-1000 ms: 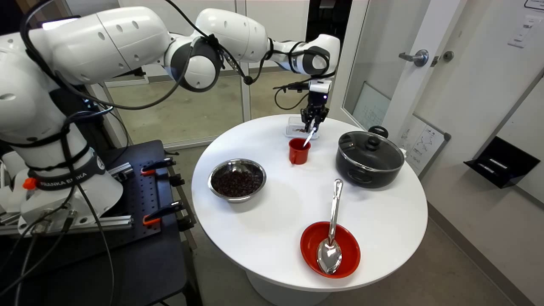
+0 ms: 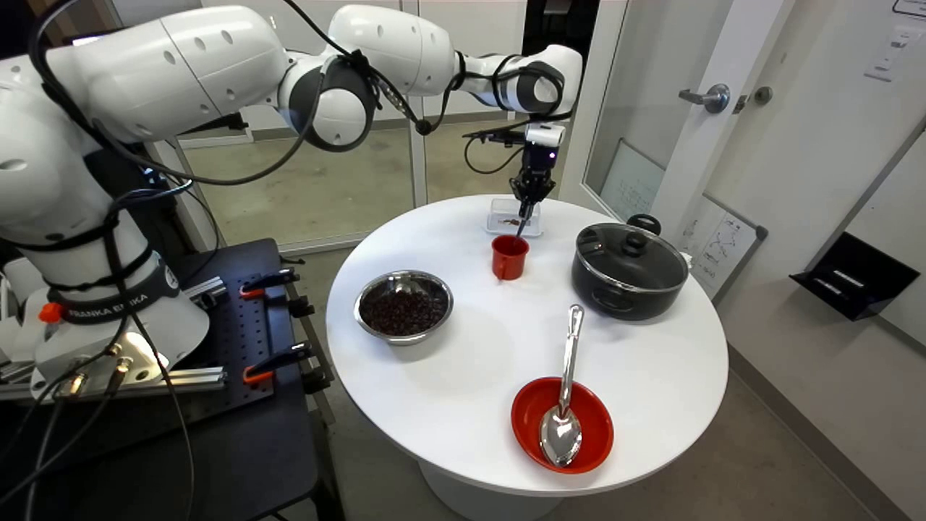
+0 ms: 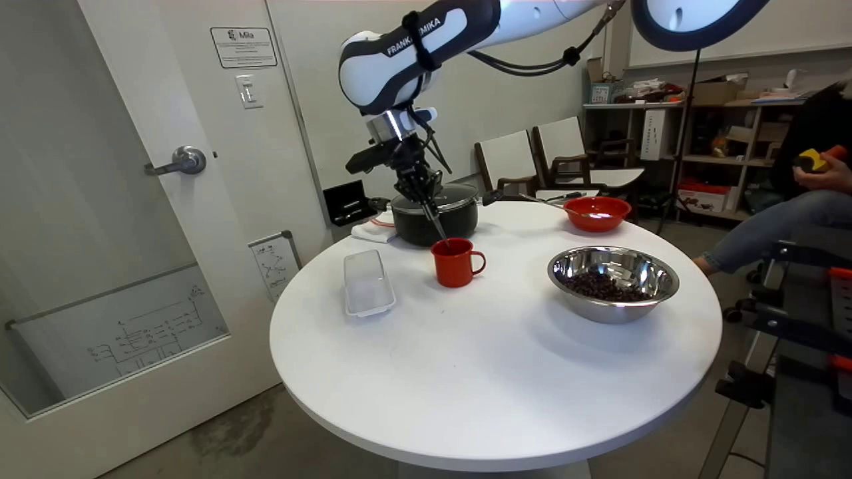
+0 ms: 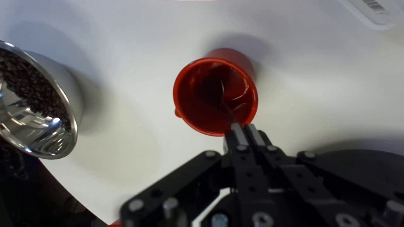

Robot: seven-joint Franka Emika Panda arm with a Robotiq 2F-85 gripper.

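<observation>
A red mug (image 2: 509, 257) stands upright towards the back of the round white table, its handle on the right side in exterior view 2. My gripper is just above the mug's rim, fingers together on a thin metal utensil (image 3: 440, 229). The utensil slants down from the fingertips into the mug (image 4: 216, 92). Its lower end, in the wrist view, lies in the mug's shadowed inside and looks like a spoon, but its shape is hard to make out.
A black lidded pot (image 2: 630, 269) stands close to the gripper. A clear plastic container (image 3: 368, 283) is on the mug's other side. Dark beans lie in a steel bowl (image 3: 613, 282). A large spoon (image 2: 561, 425) rests in a red bowl (image 2: 599, 424). The table's middle is bare.
My gripper has risen a little and shifted slightly left in exterior view 1, with the utensil's tilt a bit steeper. The mug and other objects have stayed put.
</observation>
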